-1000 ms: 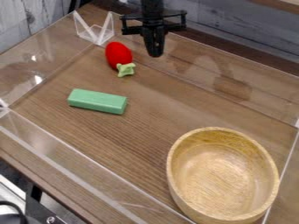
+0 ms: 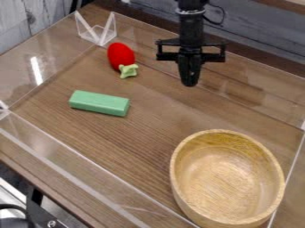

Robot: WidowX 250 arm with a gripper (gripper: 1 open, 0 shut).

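Observation:
My black gripper (image 2: 190,71) hangs over the back middle of the table, shut, with nothing showing between its fingers. Left of it sit a red object (image 2: 119,55) and a small light-green piece (image 2: 128,70) at its lower end. A green block (image 2: 100,103) lies at the middle left. An empty tan bowl (image 2: 226,178) stands at the front right.
A clear plastic V-shaped piece (image 2: 96,29) stands at the back left, behind the red object. The middle and back right of the wooden table (image 2: 143,147) are clear.
My gripper was near and over the red object and has moved right, away from it, and a little lower. The objects on the table look unmoved.

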